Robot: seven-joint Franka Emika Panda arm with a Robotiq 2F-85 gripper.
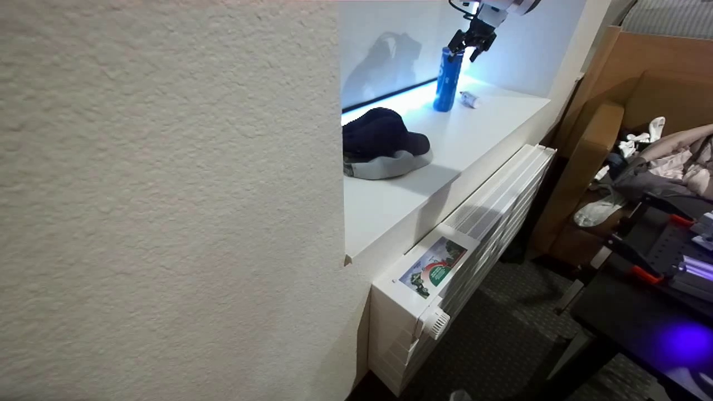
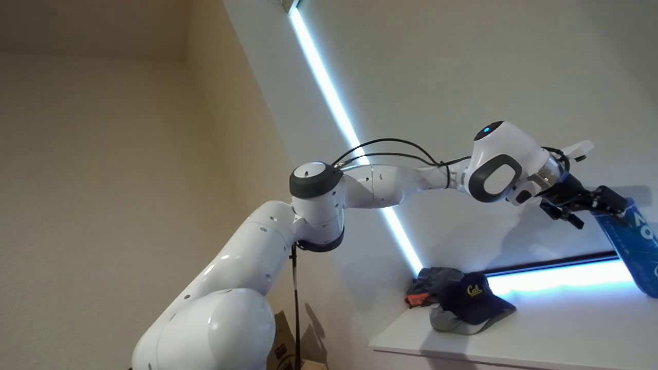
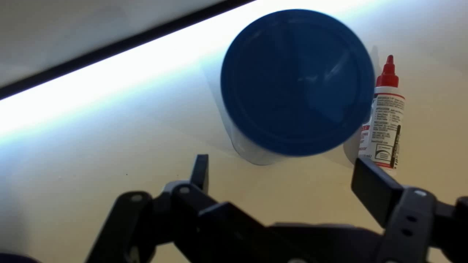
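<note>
A tall blue can point(image 1: 448, 83) stands upright on the white window sill. From above, in the wrist view, its round blue lid point(image 3: 298, 83) fills the upper middle, ahead of my fingertips. My gripper point(image 1: 466, 53) is open close to the top of the can, with its fingers spread wide and nothing held between them. Whether a finger touches the can cannot be told. Beside the can lies a small white bottle point(image 3: 386, 122) with a red pointed cap; the right finger point(image 3: 377, 188) shows just below it in the wrist view.
A dark blue cap point(image 2: 475, 296) with gold lettering rests on grey headwear at the sill's other end. The white sill point(image 1: 468, 143) is bare between cap and can. A wall and bright light strip run behind; a radiator point(image 1: 494, 194) sits below the front edge.
</note>
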